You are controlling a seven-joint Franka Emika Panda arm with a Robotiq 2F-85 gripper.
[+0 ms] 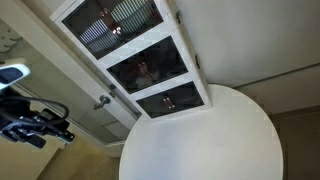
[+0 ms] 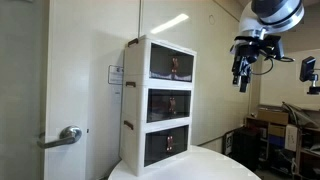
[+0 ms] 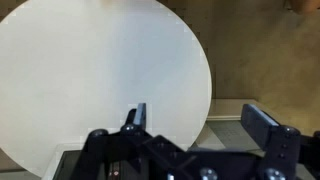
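A white three-tier cabinet (image 2: 138,105) stands upright on a round white table (image 1: 215,140). Its top door (image 2: 171,64), middle door (image 2: 168,104) and bottom door (image 2: 166,144) are dark see-through panels with small reddish-brown handles at their centres, and all look closed. Something indistinct shows behind the middle panel. My gripper is open, its fingers wide apart with nothing between them. In the second exterior view the gripper (image 2: 242,78) hangs high, right of the cabinet and clear of it. Bare tabletop (image 3: 105,70) fills much of the wrist view.
Left of the cabinet is a door with a metal lever handle (image 2: 69,135). Shelves with boxes (image 2: 272,125) stand at the far right. The tabletop in front of the cabinet is empty; brown floor (image 3: 250,60) lies beyond its edge.
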